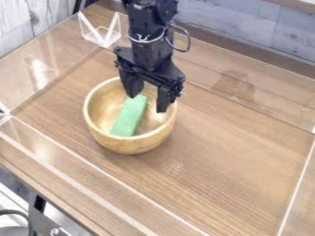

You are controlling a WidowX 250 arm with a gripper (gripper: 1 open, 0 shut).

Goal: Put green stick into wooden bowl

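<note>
The green stick [128, 116] lies inside the wooden bowl [121, 144], slanting down toward the bowl's near wall. Above the bowl's far side hangs my gripper [149, 98], its dark fingers spread apart. One finger reaches down at the stick's upper end, the other stands over the bowl's right part. Nothing shows between them, and the stick leans left of the gap. The stick's topmost end is close to the left finger; whether they touch I cannot tell.
A clear plastic piece [99, 29] stands at the back left. The wooden table [240, 138] is bare to the right of the bowl. Some dark equipment [22, 218] sits beyond the table's edge at the front left.
</note>
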